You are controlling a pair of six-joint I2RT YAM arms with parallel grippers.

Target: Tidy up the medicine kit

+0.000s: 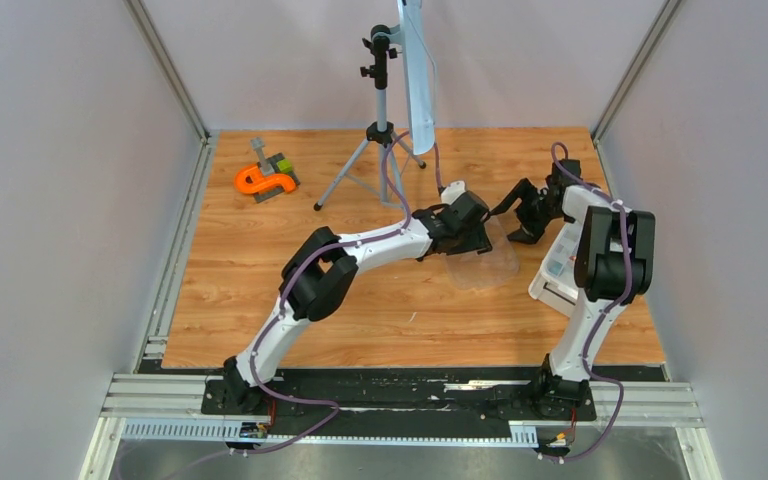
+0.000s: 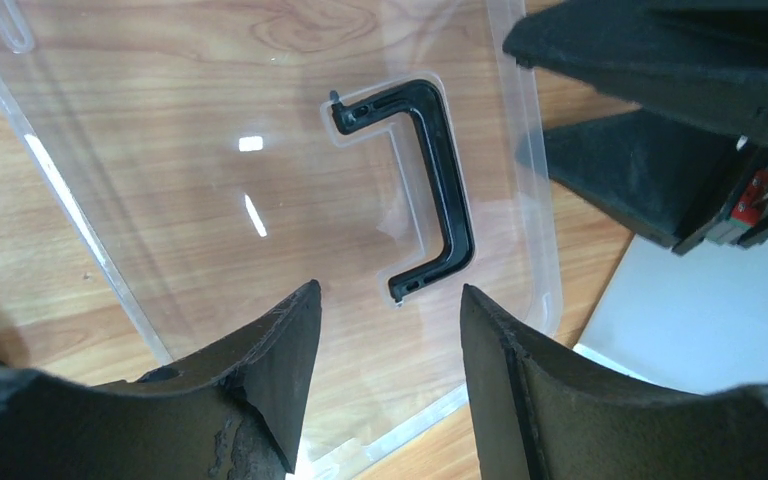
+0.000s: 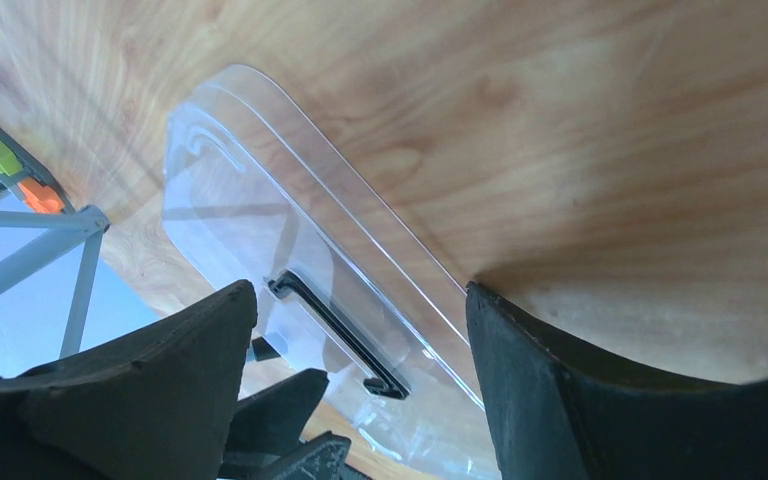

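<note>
A clear plastic lid (image 1: 490, 272) with a black handle (image 2: 444, 180) lies on the wooden table, right of centre. My left gripper hangs over it, open, with the handle just beyond its fingertips and nothing gripped. At the lid's right side, my right gripper is open too. One long edge of the lid passes between its fingers, with the right finger (image 3: 550, 390) by the outer side. The white kit box (image 1: 552, 292) stands at the table's right; my right arm covers much of it, so its contents are mostly hidden.
A tripod (image 1: 380, 135) carrying a pale panel stands behind the lid. An orange, grey and green toy (image 1: 265, 180) sits at the back left. The two grippers are close together over the lid. Table room is free at left and front.
</note>
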